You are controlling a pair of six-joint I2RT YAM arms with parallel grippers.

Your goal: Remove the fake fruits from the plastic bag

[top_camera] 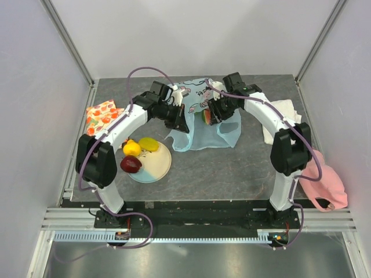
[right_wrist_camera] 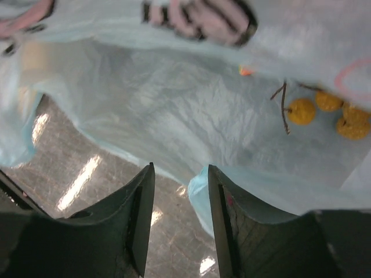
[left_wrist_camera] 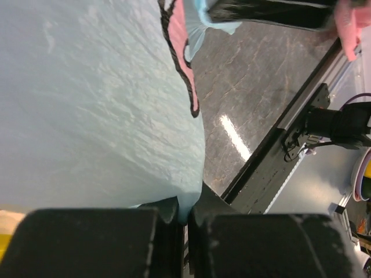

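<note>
The light-blue plastic bag lies open at the back centre. A watermelon piece shows in it, and several small yellow fruits with stems show inside in the right wrist view. My left gripper is shut at the bag's left edge, thin film running into its fingertips. My right gripper is over the bag's right part, its fingertips apart with film behind them; whether anything is pinched is unclear.
A plate at left holds a yellow fruit, a mango and a dark-red fruit. A patterned cloth lies at far left, white cloth at right. The front middle is clear.
</note>
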